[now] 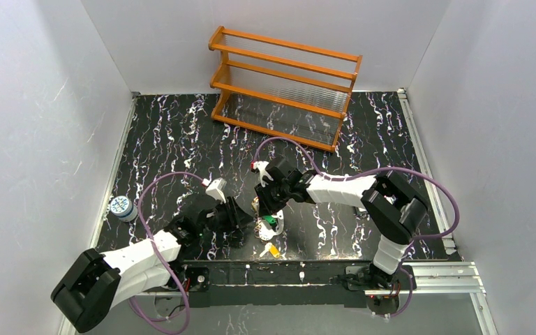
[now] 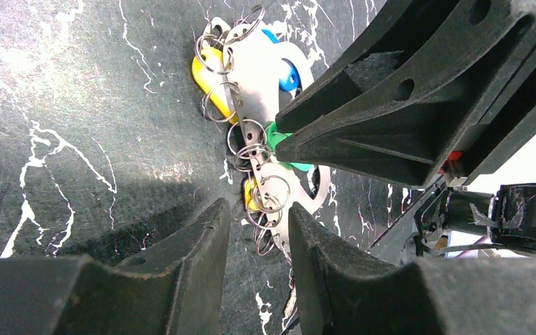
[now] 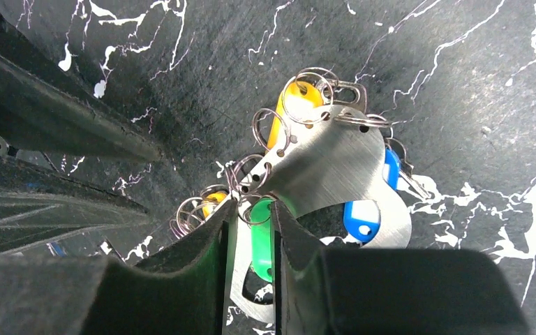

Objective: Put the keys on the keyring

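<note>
A silver metal key holder [image 3: 335, 160] lies flat on the dark marbled table, small wire rings [image 3: 251, 171] along its edge. Yellow tags [image 3: 300, 101] and blue tags [image 3: 361, 218] are around it. My right gripper is over the holder, its fingers part open, with a green key tag [image 3: 261, 241] visible in the gap; whether the fingers touch it I cannot tell. In the left wrist view, my left gripper is part open beside the holder's ringed edge, nothing clasped between its fingers. A loose key with a yellow tag [image 1: 274, 251] lies near the table's front edge.
A wooden rack [image 1: 279, 87] stands at the back. A round white-and-blue container [image 1: 123, 208] sits at the far left. Both grippers are close together over the holder; bare table lies behind them.
</note>
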